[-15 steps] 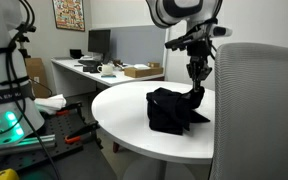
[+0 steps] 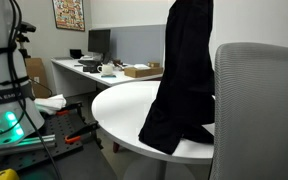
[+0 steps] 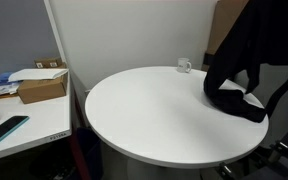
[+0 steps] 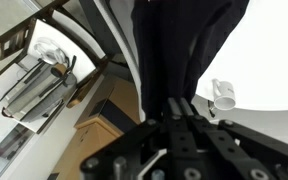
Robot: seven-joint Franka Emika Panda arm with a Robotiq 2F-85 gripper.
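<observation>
A large black cloth [image 2: 184, 80] hangs nearly straight down in exterior view 1, its top beyond the upper edge and its lower end lying on the round white table [image 2: 124, 105]. In exterior view 2 the cloth [image 3: 234, 95] is at the right side of the table, with part of it bunched on the tabletop. My gripper is visible only in the wrist view, dark against dark, its fingers close together with the cloth [image 4: 179, 40] stretching away from them. It is shut on the cloth, high above the table.
A white mug [image 3: 184, 66] stands at the table's back edge. A grey chair back [image 2: 256, 115] blocks the near right. A side desk [image 3: 34, 125] with a phone and a box [image 3: 44, 88] stands left. Most of the tabletop is bare.
My gripper has risen out of exterior view 1, drawing the cloth up from a bunched heap into a long hanging length. Its lower end still touches the table.
</observation>
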